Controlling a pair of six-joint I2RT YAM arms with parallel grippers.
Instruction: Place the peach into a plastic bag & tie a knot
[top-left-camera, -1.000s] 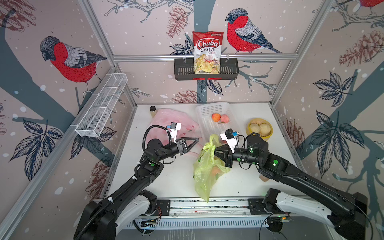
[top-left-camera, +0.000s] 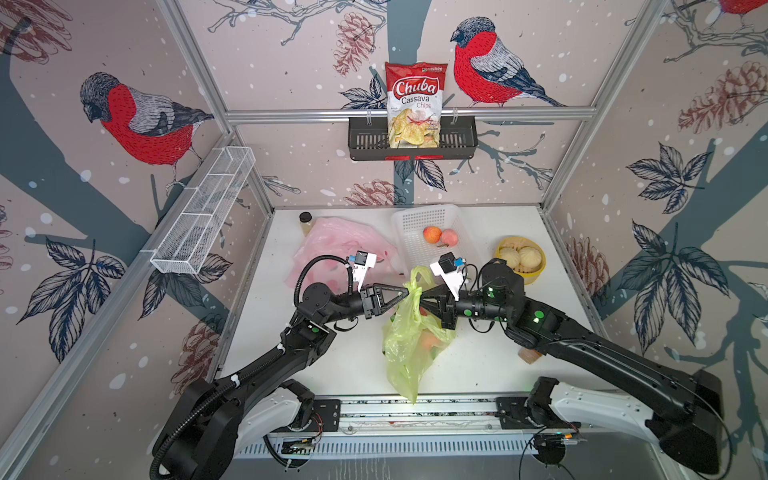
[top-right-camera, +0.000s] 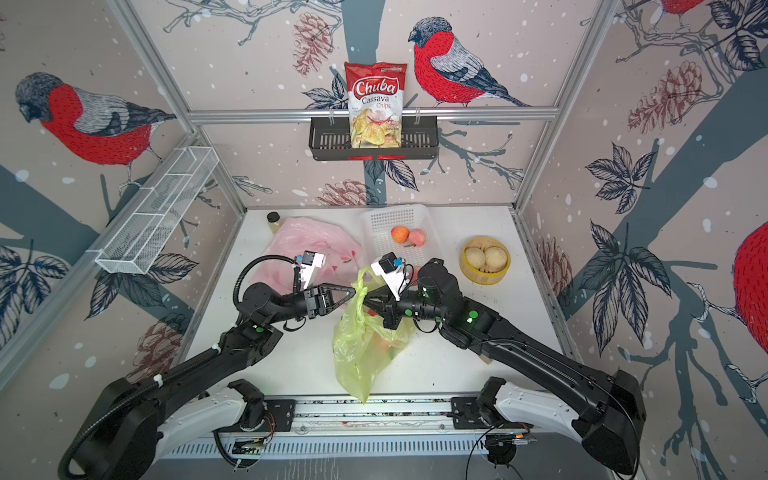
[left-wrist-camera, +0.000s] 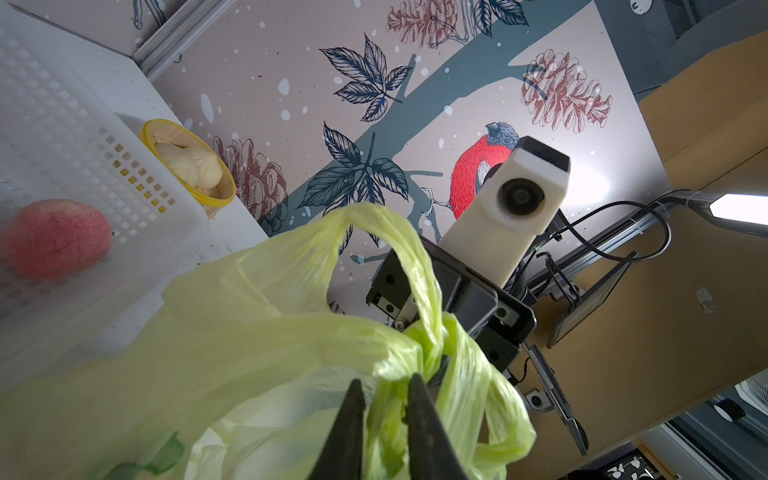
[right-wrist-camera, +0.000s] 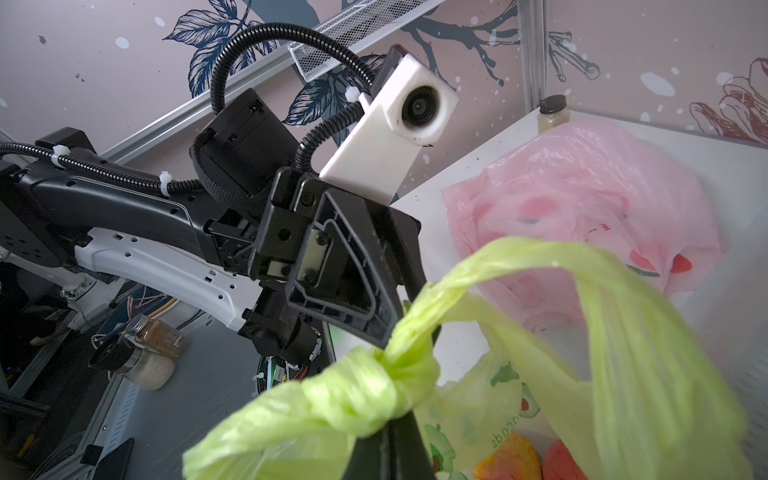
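The yellow-green plastic bag (top-left-camera: 416, 356) is held up in the middle of the table by my right gripper (top-left-camera: 428, 300), shut on its gathered top. A twisted knot (right-wrist-camera: 376, 384) shows there in the right wrist view, with orange and red fruit (right-wrist-camera: 504, 456) visible lower in the bag. My left gripper (top-left-camera: 400, 293) points at the bag's top from the left, its fingertips at the plastic; in the left wrist view they appear apart, with bag material between or behind them. Whether they touch it is unclear.
A pink bag (top-right-camera: 296, 240) lies at back left beside a jar (top-right-camera: 273, 224). A white basket (top-right-camera: 384, 220) with three fruits stands at the back, a yellow steamer (top-right-camera: 484, 264) at back right. The chip bag (top-right-camera: 376, 104) sits on a wall shelf.
My left gripper has moved right and down to the bag's top. My right gripper and the bag have shifted slightly left.
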